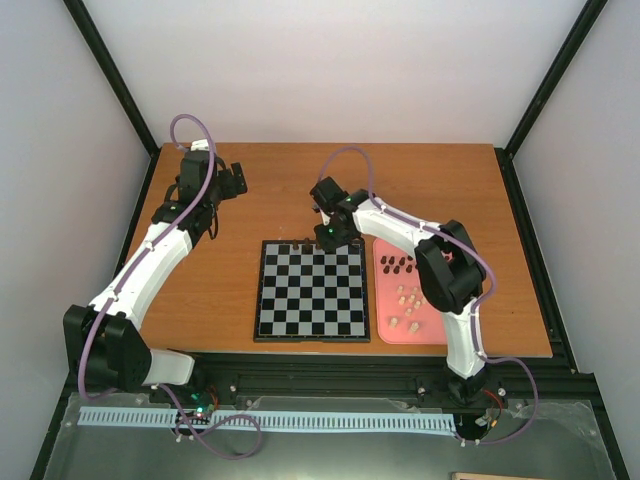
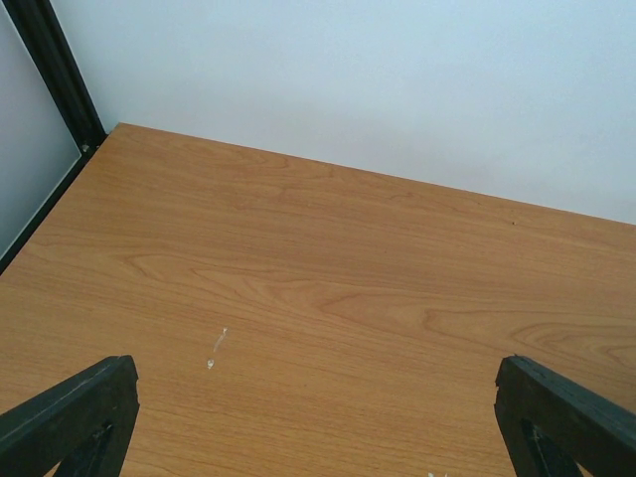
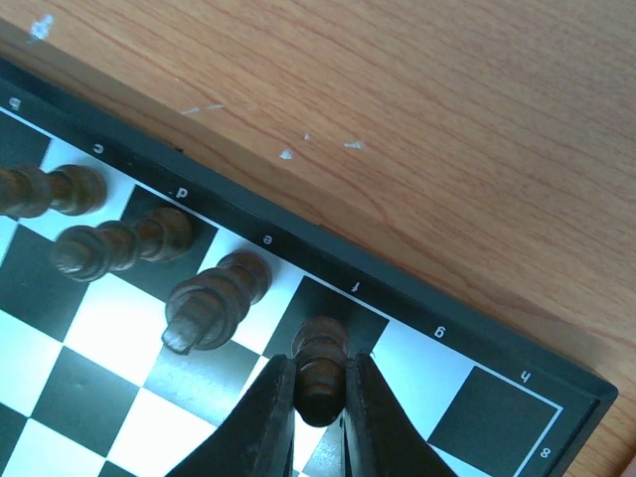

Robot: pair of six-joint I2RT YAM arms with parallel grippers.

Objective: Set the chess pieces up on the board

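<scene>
The chessboard (image 1: 312,292) lies flat at the middle of the table. Three dark pieces stand on its far row in the right wrist view: one piece on c (image 3: 79,190), another on d (image 3: 164,235) and a thicker one on e (image 3: 243,278). My right gripper is shut on a dark piece (image 3: 321,343), which I see from above over the f square; whether its base touches the board I cannot tell. My left gripper (image 1: 239,180) is held open over the back left of the table, with nothing but bare wood between its fingers.
On the board's right is a pink tray (image 1: 410,336) holding several dark pieces (image 1: 396,265) and several light pieces (image 1: 408,303). The right forearm passes over the tray. Bare table (image 1: 205,300) spreads to the left of the board and behind it.
</scene>
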